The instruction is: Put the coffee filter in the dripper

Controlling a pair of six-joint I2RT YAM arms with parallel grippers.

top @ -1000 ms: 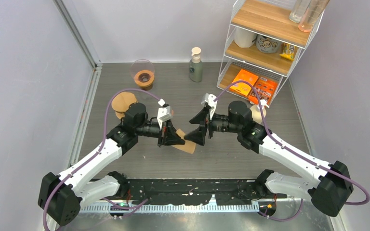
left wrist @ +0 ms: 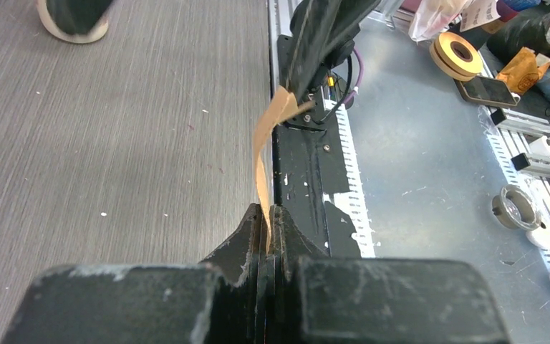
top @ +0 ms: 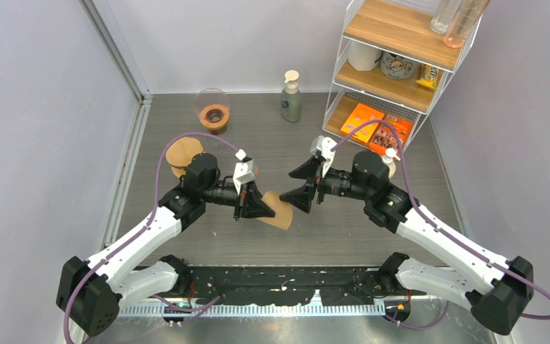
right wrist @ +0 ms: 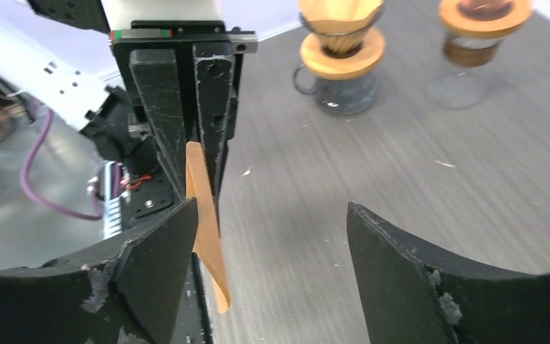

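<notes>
My left gripper (top: 254, 204) is shut on a flat tan coffee filter (top: 278, 213), which sticks out past its tips toward the middle of the table; in the left wrist view the paper (left wrist: 261, 158) is seen edge-on. Just right of it, my right gripper (top: 293, 185) stands open with nothing between its fingers, one fingertip near the filter. In the right wrist view a dripper (right wrist: 340, 14) with a tan cone in it sits on a wooden ring over a glass pot; a second wooden-ringed glass (right wrist: 485, 21) stands beside it. In the top view these are partly behind the left arm.
A soap bottle (top: 291, 104) stands at the back. A wire shelf (top: 381, 86) with boxes and cups fills the back right. A cream bottle sits behind the right arm. The front middle of the table (top: 329, 244) is clear.
My right gripper has pulled back a little to the right. The left gripper has barely moved.
</notes>
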